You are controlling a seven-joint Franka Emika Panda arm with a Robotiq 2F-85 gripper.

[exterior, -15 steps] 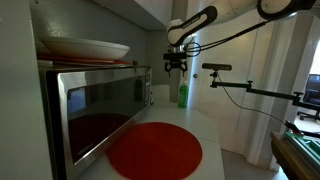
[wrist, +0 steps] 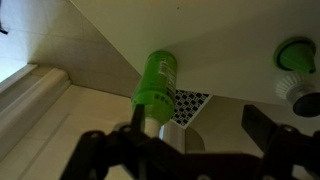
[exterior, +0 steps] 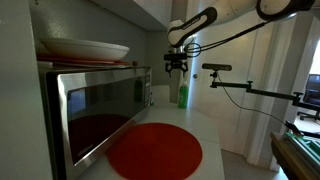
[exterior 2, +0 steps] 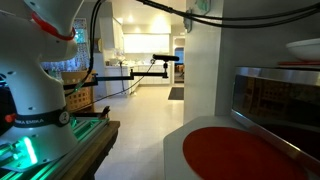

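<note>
High above the far end of the white counter, my gripper (exterior: pixel 176 66) points downward. In the wrist view the gripper is open, its dark fingers wide apart with nothing held between them. A green bottle (wrist: pixel 157 85) shows ahead of the fingers, near the counter's edge; in exterior view 1 the green bottle (exterior: pixel 183 96) stands at the counter's far end, below the gripper. To the right in the wrist view are a green-capped container (wrist: pixel 296 55) and a dark-capped one (wrist: pixel 304 100).
A round red mat (exterior: pixel 155 150) covers the near part of the counter. The microwave (exterior: pixel 100 105) stands along the left side with a white bowl (exterior: pixel 85 50) on top. Bare counter (exterior: pixel 198 122) lies between mat and bottle. The arm's cable (exterior 2: pixel 230 22) hangs across exterior view 2.
</note>
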